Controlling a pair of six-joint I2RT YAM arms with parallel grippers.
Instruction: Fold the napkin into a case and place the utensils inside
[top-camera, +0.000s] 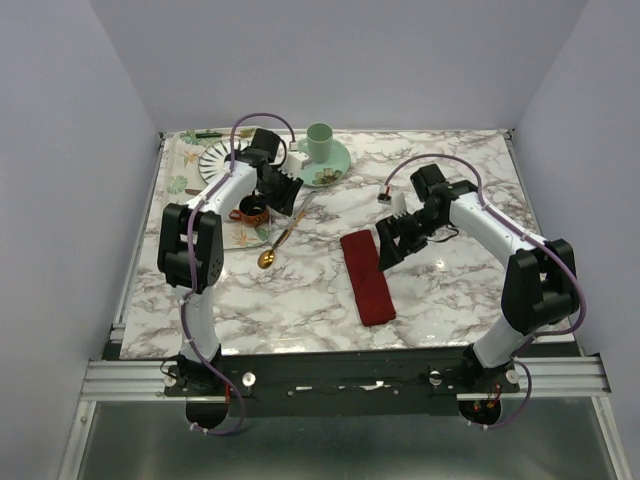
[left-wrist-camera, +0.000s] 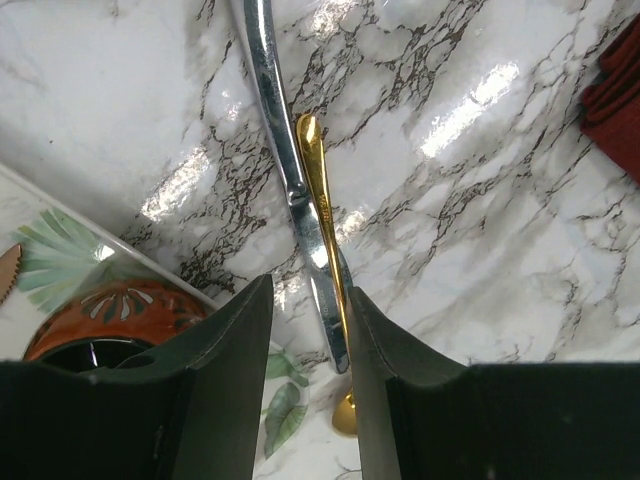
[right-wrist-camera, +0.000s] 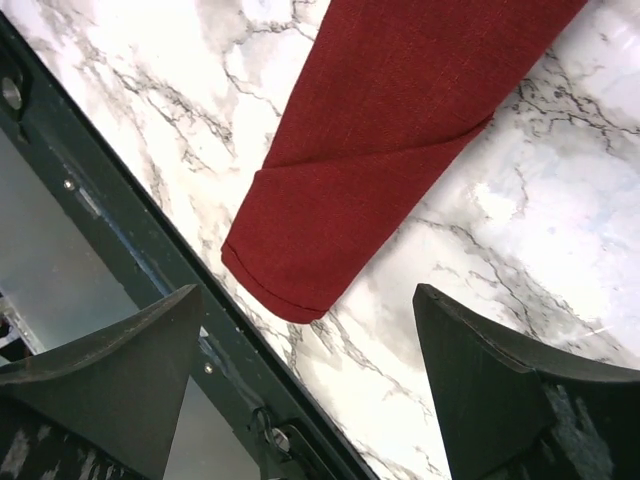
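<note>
The dark red napkin (top-camera: 368, 290) lies folded into a narrow strip at the table's middle, a crosswise fold near one end in the right wrist view (right-wrist-camera: 330, 220). My right gripper hovers over it, fingers apart. My left gripper is over a long steel utensil (left-wrist-camera: 268, 80) and a gold spoon (left-wrist-camera: 318, 170) that lie together beside the tray; its fingers are part open, with nothing visible held. The spoon's bowl (top-camera: 267, 258) points toward the near edge.
At the back left stand a patterned tray (top-camera: 185, 150) with a striped plate (top-camera: 215, 160), an orange cup (top-camera: 250, 216), and a green mug (top-camera: 319, 142) on a saucer. The right side of the marble table is clear.
</note>
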